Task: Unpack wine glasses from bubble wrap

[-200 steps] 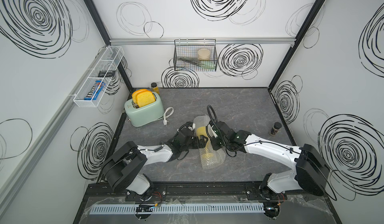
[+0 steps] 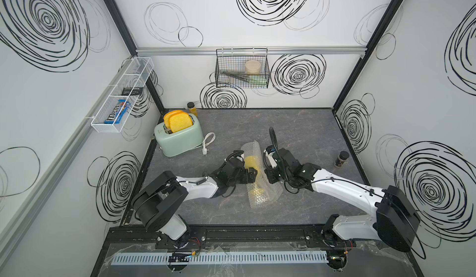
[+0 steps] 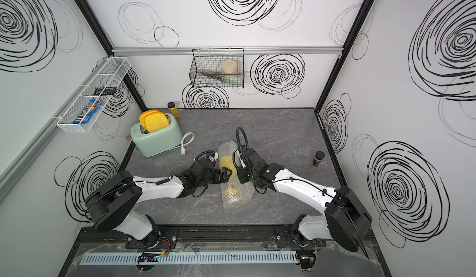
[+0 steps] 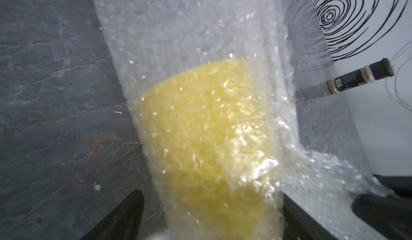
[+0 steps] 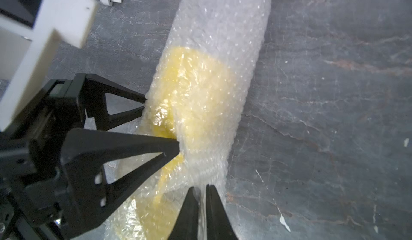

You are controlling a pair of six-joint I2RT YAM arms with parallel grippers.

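Observation:
A bubble-wrap bundle [image 2: 260,192] with a yellow wine glass showing through it [image 4: 201,132] lies lengthwise at the middle of the counter [image 2: 307,128]. My left gripper [image 2: 250,175] is at the bundle's left side, its fingertips against the wrap around the yellow part; I cannot tell whether it grips. My right gripper is shut at the bundle's right side, with a thin fold of wrap at its fingertips in the right wrist view. The wine glass itself is not clearly distinguishable inside the wrap.
A mint toaster [image 2: 177,140] with yellow slices and a white plug [image 2: 204,150] stands at back left. A yellow bottle [image 2: 192,111] is behind it; a dark spice jar [image 2: 341,159] stands far right. Wire baskets [image 2: 242,83] hang on the walls. The back middle counter is clear.
My right gripper has moved right and slightly back over the last second, and the wrap's right side is drawn out a little. The left arm has shifted slightly rightward.

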